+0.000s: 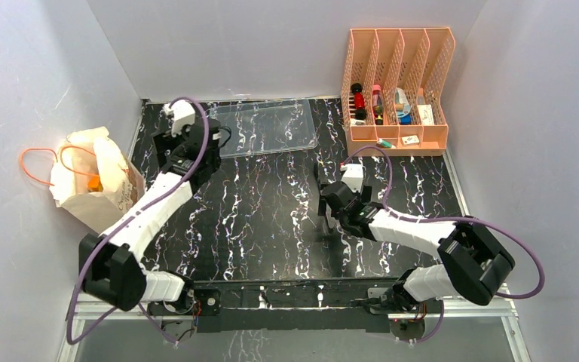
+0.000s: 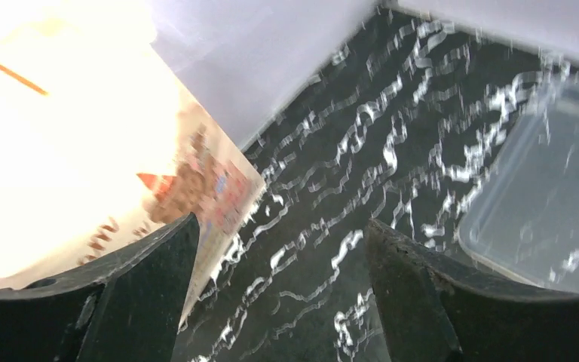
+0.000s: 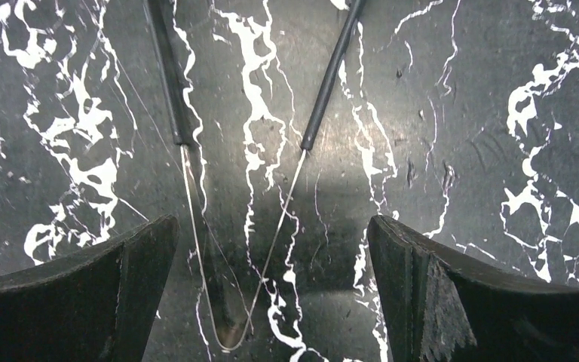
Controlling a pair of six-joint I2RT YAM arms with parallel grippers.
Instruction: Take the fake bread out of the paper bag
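Observation:
The paper bag point(image 1: 90, 204), cream with orange handles, leans at the left side, its mouth facing up. An orange item point(image 1: 94, 183) shows inside it; whether this is the fake bread I cannot tell. To the bag's right, my left gripper stands open and holds nothing. The printed side of the paper bag point(image 2: 188, 173) lies near its left finger in the left wrist view. My right gripper, open and empty, hangs above tongs point(image 3: 179, 113) with black handles.
A clear lid or tray point(image 1: 268, 128) lies flat at the back. The orange divided rack point(image 1: 396, 147) at the back right holds several small items. Bare dark marbled tabletop point(image 1: 249, 226) fills the front middle.

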